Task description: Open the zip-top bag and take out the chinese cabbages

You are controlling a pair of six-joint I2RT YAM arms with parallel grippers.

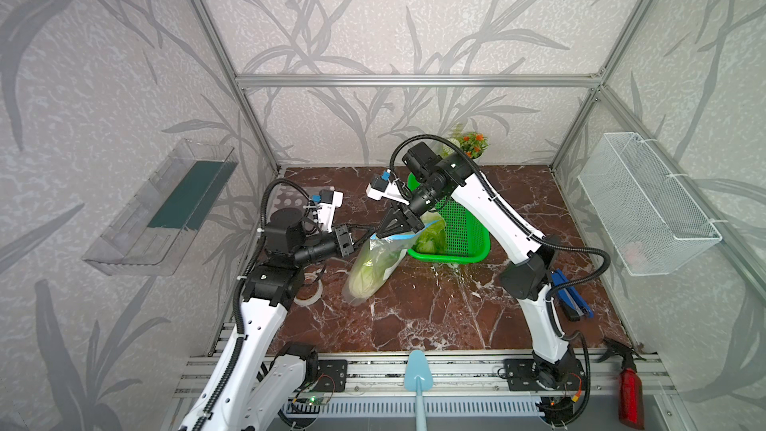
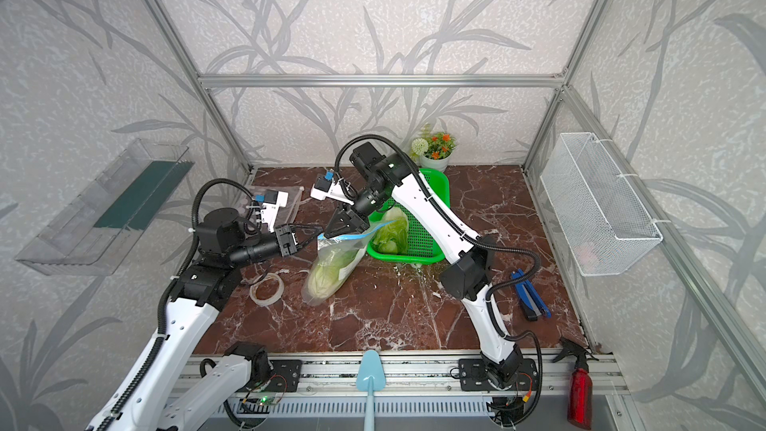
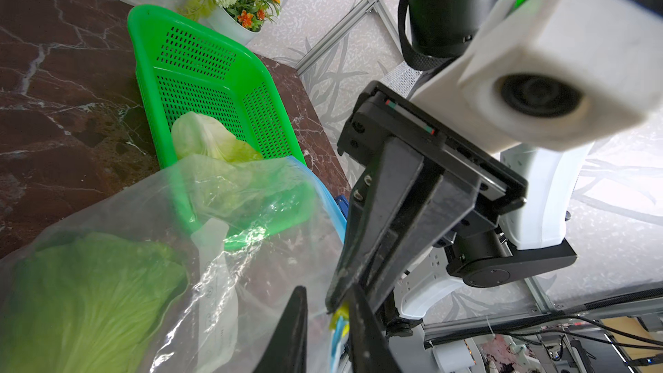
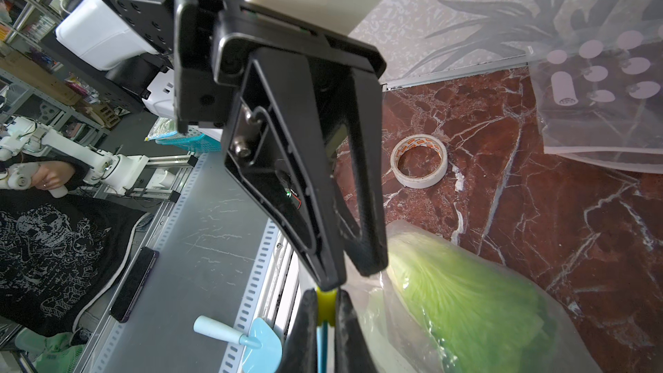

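Note:
A clear zip top bag with a blue zip strip hangs tilted over the table, a pale green Chinese cabbage inside it. My right gripper is shut on the bag at the end of its strip, where a yellow piece shows. From the left, my left gripper meets this same corner, its fingers a little apart around the strip in its wrist view. Whether they touch the plastic cannot be told. Another cabbage lies in the green basket behind the bag.
A tape roll and a flat plastic bag lie on the table to the left. Flowers in a white pot stand behind the basket. A blue and black tool lies at the right; a small light blue shovel lies at the front middle edge.

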